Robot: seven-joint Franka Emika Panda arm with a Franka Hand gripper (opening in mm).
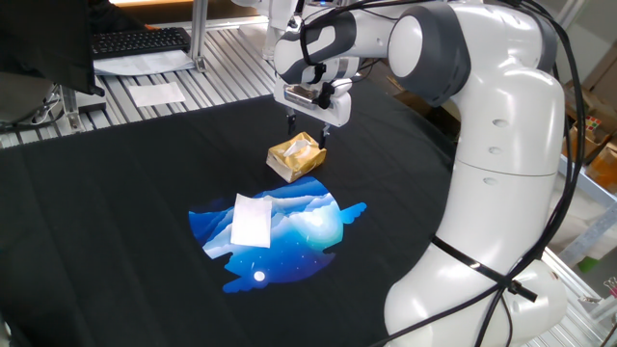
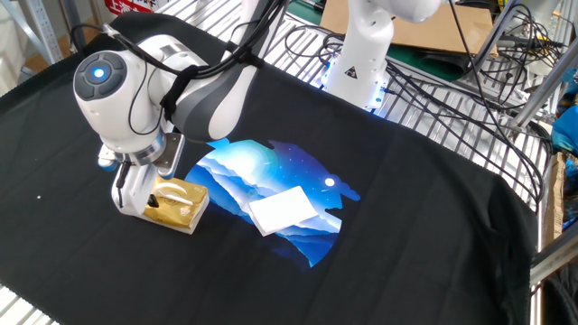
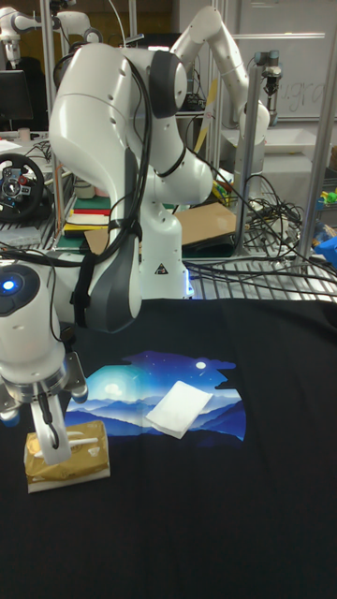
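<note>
My gripper (image 1: 308, 138) stands open at the far side of a gold tissue pack (image 1: 296, 159), its two dark fingers spread wide apart. The pack has a white tissue showing at its top and rests on the black cloth. In the second exterior view the gripper hides part of the gold pack (image 2: 181, 205), and in the third its white body covers the middle of the pack (image 3: 90, 462). Whether the fingertips touch the pack I cannot tell. A flat white packet (image 1: 252, 222) lies on a blue mountain-and-night-sky mat (image 1: 307, 253), beside the gold pack.
Black cloth (image 1: 106, 231) spreads widely around the mat, with clear room on both sides. A keyboard (image 1: 141, 42) and a white sheet (image 1: 157, 93) lie on the slatted table beyond. Cables (image 2: 452, 126) tangle near the robot's base (image 2: 357, 77).
</note>
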